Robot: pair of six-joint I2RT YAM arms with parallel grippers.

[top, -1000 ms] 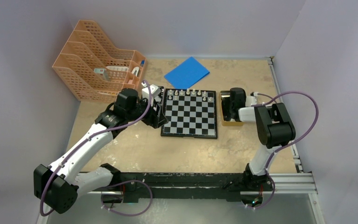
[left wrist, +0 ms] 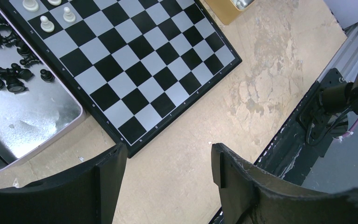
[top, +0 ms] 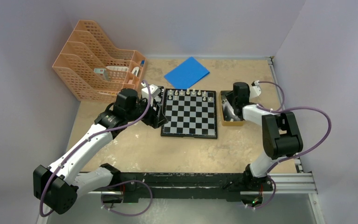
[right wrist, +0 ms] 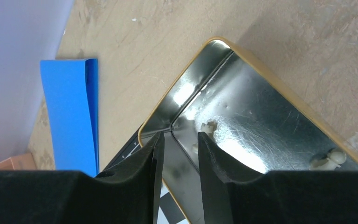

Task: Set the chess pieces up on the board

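Along the far side of the chessboard (left wrist: 142, 74) stand several white pieces (top: 188, 92) in a back row, with a few white pawns (left wrist: 47, 24) in front. My right gripper is over the tan-rimmed box (right wrist: 279, 88); its fingers (right wrist: 157, 158) stand a small gap apart, and no piece shows clearly between them. A white piece (right wrist: 209, 128) in the box is partly hidden behind one fingertip. Another white piece (right wrist: 328, 161) lies farther right in the box. Beside the board's near left corner, my left gripper is open and empty.
Black pieces (left wrist: 2, 72) lie jumbled in a tray (left wrist: 42, 144) left of the board. A blue folded sheet (top: 187, 73) lies behind the board, and an orange rack (top: 86, 60) stands at the back left. The table in front of the board is clear.
My right gripper has shifted slightly back and to the right over the box, and its arm has swung a little to the right. The left arm and the board's pieces have stayed put.
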